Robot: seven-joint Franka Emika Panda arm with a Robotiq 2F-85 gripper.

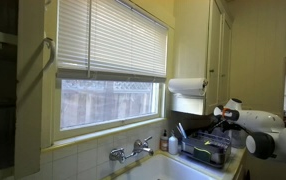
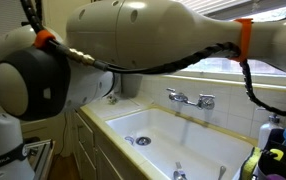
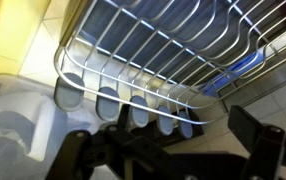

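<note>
In the wrist view my gripper is open, its two black fingers well apart at the lower edge. No object shows between them. Beyond the fingers lies a metal wire dish rack (image 3: 133,62) with a row of grey rounded tips (image 3: 108,104) along one side. Something blue (image 3: 241,66) shows through its wires. At lower left is a cloudy, translucent plastic container (image 3: 15,125). From exterior view 1, the white arm (image 1: 255,120) reaches in from the right above the dark dish rack (image 1: 205,149); the fingers are too small to read there.
The white sink (image 2: 168,140) lies beside the rack, with a wall faucet (image 2: 191,99) behind it. Soap bottles (image 1: 168,142) stand by the rack. A paper towel roll (image 1: 187,86) hangs under the upper cabinet (image 1: 196,45), close above the rack.
</note>
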